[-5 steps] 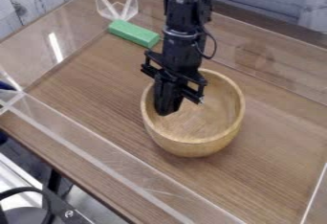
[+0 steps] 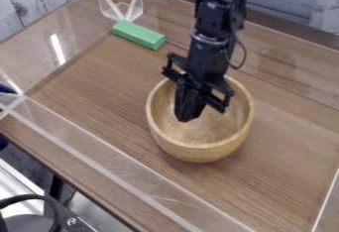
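Observation:
A round tan bowl (image 2: 199,142) sits on the wooden table at the centre of the camera view. My black gripper (image 2: 187,103) hangs over the bowl with its fingertips down inside the rim, near the back left of the interior. It looks shut, with nothing visible between its fingers. The bowl looks empty where I can see it, though the arm hides part of the back of its interior.
A green block (image 2: 139,34) lies at the back left, with a clear plastic object (image 2: 122,6) behind it. The wooden table (image 2: 93,97) is mostly bare. A black cable or hose (image 2: 30,211) is at the lower left corner.
My gripper has moved right from the bowl's left rim, and the arm above it has shifted right. The bowl stays about where it was.

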